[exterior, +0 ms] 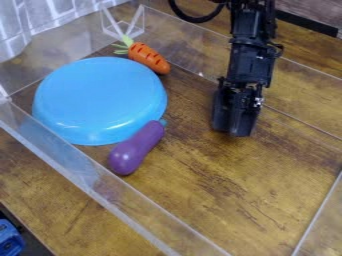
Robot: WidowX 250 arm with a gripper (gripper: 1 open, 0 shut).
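Observation:
A black gripper (238, 112) hangs down to the wooden floor of the enclosure, right of a round blue plastic lid or dish (99, 94). Its dark fingers blend together, so whether it is open or shut, or holds anything, is unclear. A purple eggplant toy (135, 146) lies below the blue dish, and an orange carrot toy (147, 57) with green leaves lies behind it at the upper left.
Clear plastic walls (55, 150) border the area. The wooden floor (241, 200) is bare to the right and in front. A small blue object (7, 240) sits outside at the lower left corner.

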